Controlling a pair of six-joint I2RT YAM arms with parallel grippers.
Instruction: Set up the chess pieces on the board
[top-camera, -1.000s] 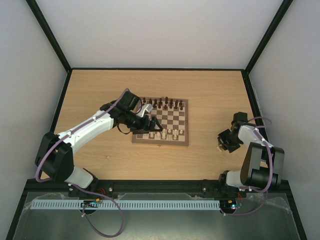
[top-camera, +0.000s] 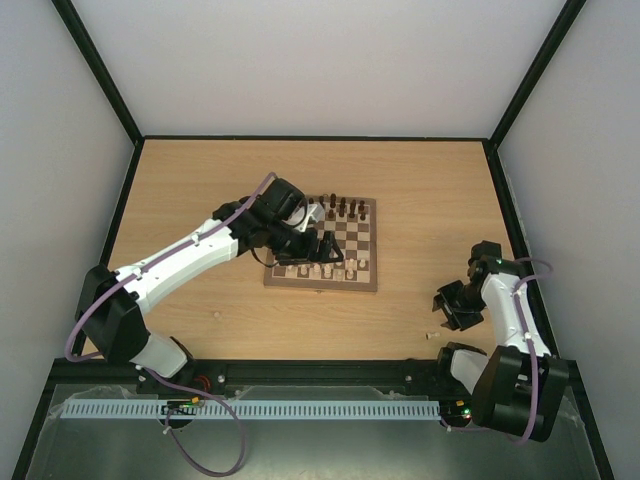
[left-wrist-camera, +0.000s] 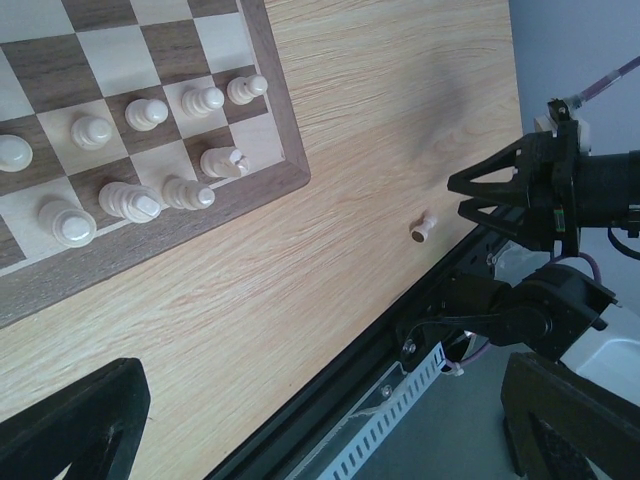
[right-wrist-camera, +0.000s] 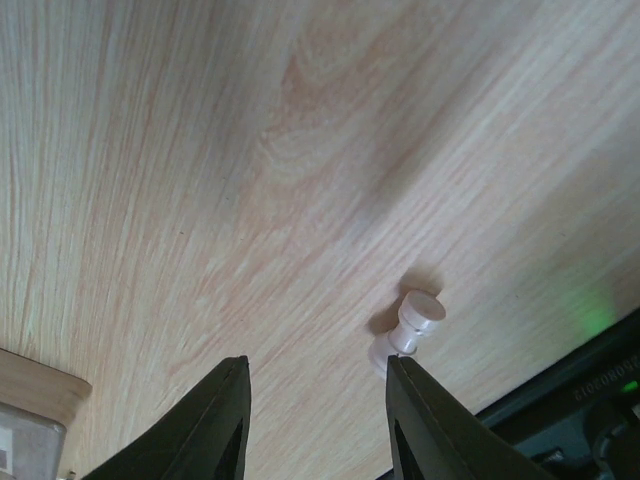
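A lone white chess piece (right-wrist-camera: 420, 307) lies tipped over on the bare wood near the table's front edge; in the top view this white piece (top-camera: 432, 336) is just in front of my right gripper (top-camera: 440, 313). My right gripper is open with only table visible between its fingers, and the piece lies beyond the right fingertip. The chessboard (top-camera: 320, 283) has white pieces (left-wrist-camera: 128, 202) along its near side and dark pieces (top-camera: 352, 208) at the far side. Over the board, my left gripper stands wide open and empty. The left arm hides part of the board.
Bare wood (top-camera: 410, 230) separates the board from the right arm. Along the table's front runs a dark frame rail (top-camera: 300, 372). The board's wooden border (right-wrist-camera: 40, 385) shows at the lower left of the right wrist view.
That piece now lies nearer the front edge, away from them. The left gripper has shifted right over the board.
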